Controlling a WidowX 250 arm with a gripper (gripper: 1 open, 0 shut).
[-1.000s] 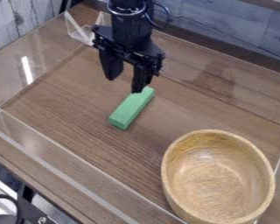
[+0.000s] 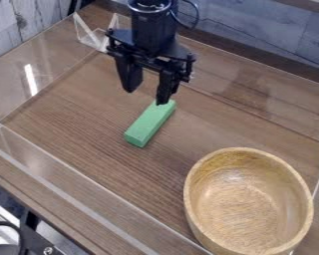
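Observation:
A small green rectangular block [image 2: 149, 123] lies on the wooden table [image 2: 83, 149], set at a diagonal near the middle. Above it, at the top centre, is my black gripper [image 2: 153, 80], its two fingers spread apart, with no object visible between them. The fingertips are raised above the block's far end.
A pale round wooden bowl [image 2: 247, 199] sits at the lower right. Black cable or hardware shows at the lower left corner, and clear plastic pieces lie along the left edge and top left. The table around the block is clear.
My gripper has shifted and turned slightly, its right finger moving a little to the right. The block and bowl have not moved.

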